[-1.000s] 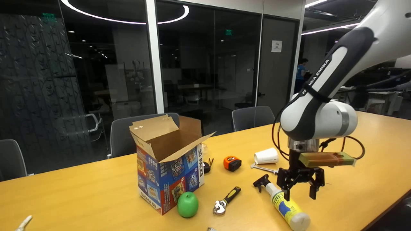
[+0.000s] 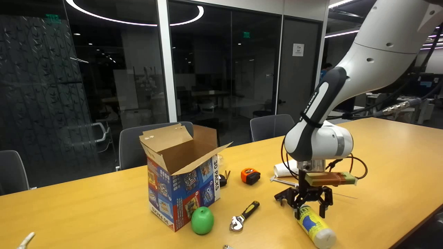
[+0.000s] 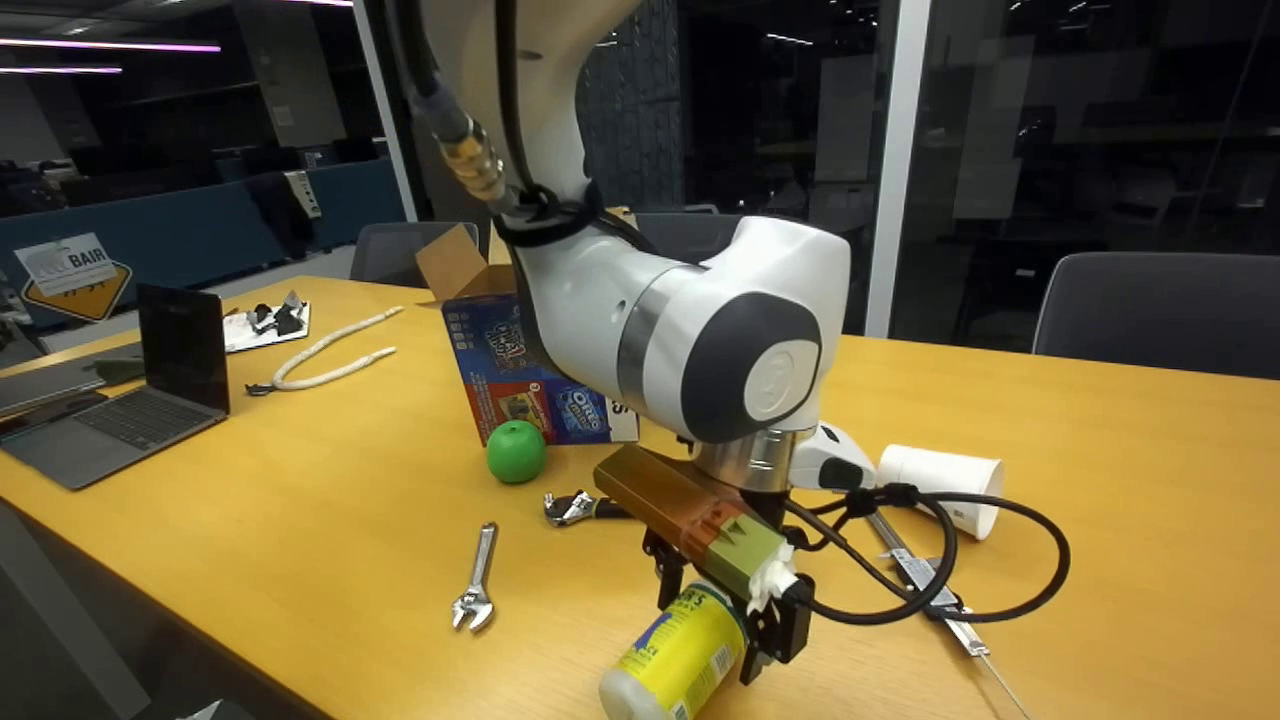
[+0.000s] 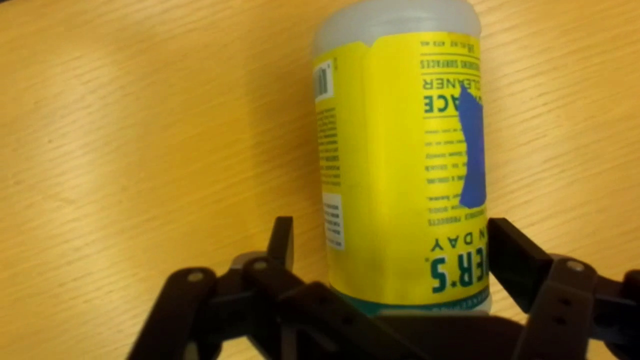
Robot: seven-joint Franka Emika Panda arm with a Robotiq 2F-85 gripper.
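A spray bottle point(image 2: 314, 228) with a yellow label and a blue patch lies on its side on the table. Its black trigger head point(image 2: 286, 195) points away from the rounded base. My gripper point(image 2: 309, 212) is open and lowered over the bottle near its shoulder. In the wrist view, the right finger point(image 4: 517, 261) is against or very close to the label's edge, while a strip of table shows between the left finger and the bottle point(image 4: 402, 174). The bottle's neck is hidden behind the gripper there.
Left of the bottle are an adjustable wrench point(image 2: 245, 216), a green apple-like object point(image 2: 202, 220) and an open snack box point(image 2: 195, 199). Behind stand an orange tape measure point(image 2: 250, 176) and a white cup point(image 2: 284, 168); a caliper point(image 3: 942, 590) lies close by. Bare table extends rightward.
My arm has moved left and down in exterior view 1, bringing the open gripper from the bottle's right to over it. The bottle seems barely shifted, if at all.
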